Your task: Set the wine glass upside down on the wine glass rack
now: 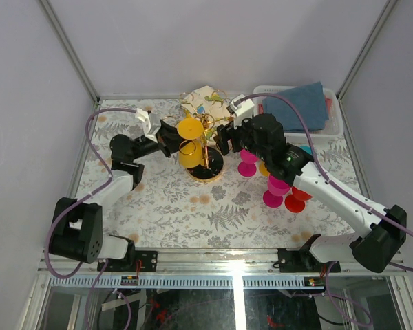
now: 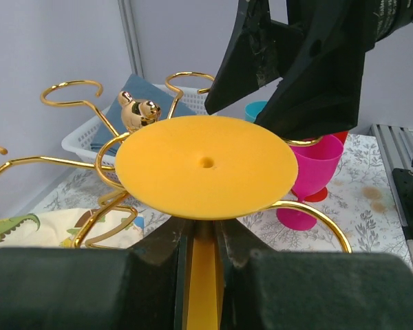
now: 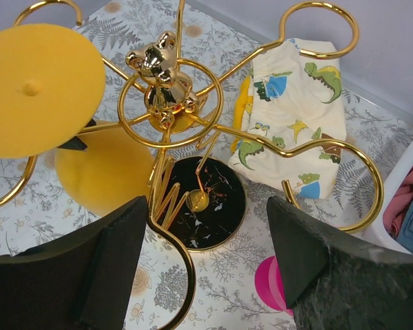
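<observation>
An upside-down yellow wine glass hangs at the gold rack, its round foot (image 2: 206,165) up and bowl (image 3: 100,179) down, my left gripper shut on it below the foot. A rack loop circles just under that foot; whether it bears the glass I cannot tell. The gold rack (image 3: 323,144), topped by a bear figure (image 3: 156,69), stands on a black base (image 3: 220,206). My right gripper is part open over the rack, a gold arm of it passing between or just under the fingers, not visibly gripped.
Several pink, red, yellow and cyan glasses (image 1: 275,201) stand at the right. A white basket (image 1: 334,124) with cloths is at the back right, a dinosaur-print cloth (image 3: 296,110) behind the rack. The front of the table (image 1: 199,223) is clear.
</observation>
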